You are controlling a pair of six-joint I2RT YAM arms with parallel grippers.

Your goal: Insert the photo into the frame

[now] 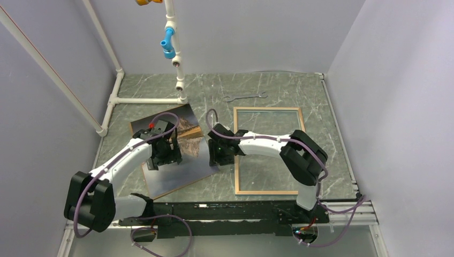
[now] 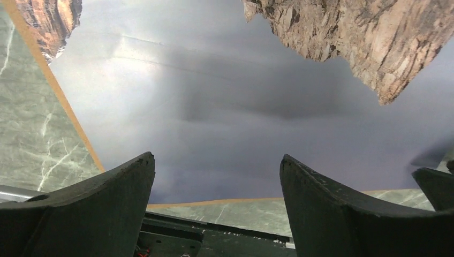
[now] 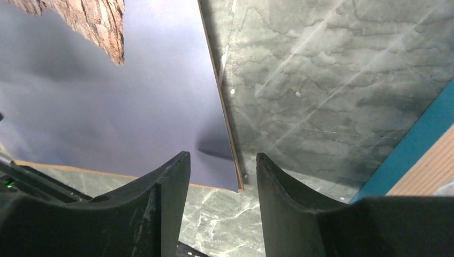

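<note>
The photo (image 1: 176,174), a rocky landscape with a grey-blue area at the near end, lies tilted on the table at the left. A thin brown edge (image 3: 229,128) shows along its right side, perhaps a backing. The empty wooden frame (image 1: 267,193) lies to its right. Above the photo hovers my left gripper, open, with nothing between its fingers. My right gripper is part open over the photo's near right corner (image 3: 233,182). That corner appears between its fingers from above; whether they touch it cannot be told.
A wrench (image 1: 245,97) rests behind the frame. White pipes (image 1: 147,100) stand at the back left, close to the photo's far edge. Bare tabletop (image 3: 310,64) separates the photo from the frame, whose wood (image 3: 423,171) borders a blue-green strip.
</note>
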